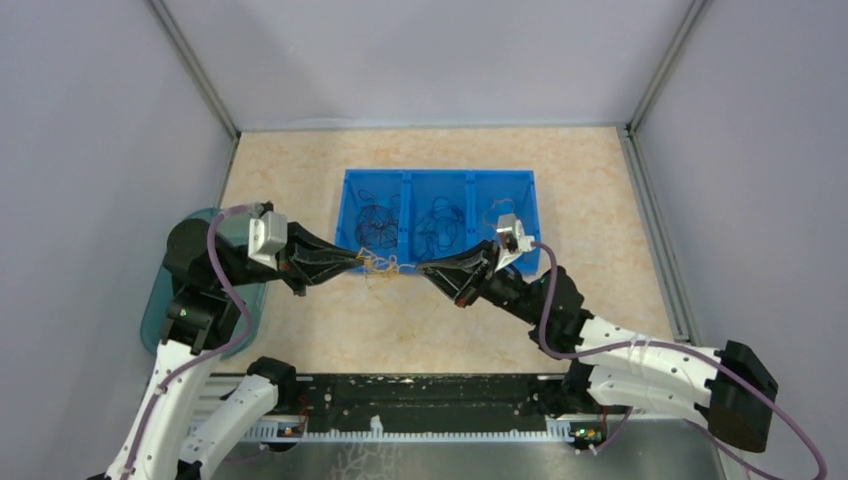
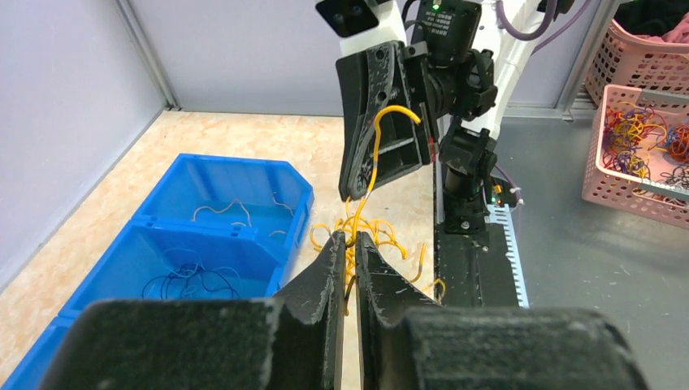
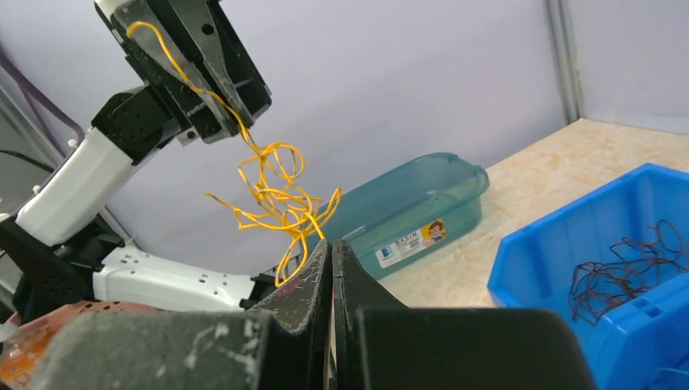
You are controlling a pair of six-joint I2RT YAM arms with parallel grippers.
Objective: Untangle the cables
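A tangled yellow cable hangs between my two grippers, above the table just in front of the blue bin. My left gripper is part open around it; in the left wrist view the cable rises from between its fingertips and loose loops dangle behind. My right gripper is shut beside the cable: in the right wrist view the strand runs down toward its fingertips, with a knotted bunch hanging above them toward the left gripper.
The blue three-compartment bin at the back holds dark, blue and pale cables. A teal tub stands at the left, partly behind the left arm. The table front is clear. Pink baskets of cables show in the left wrist view.
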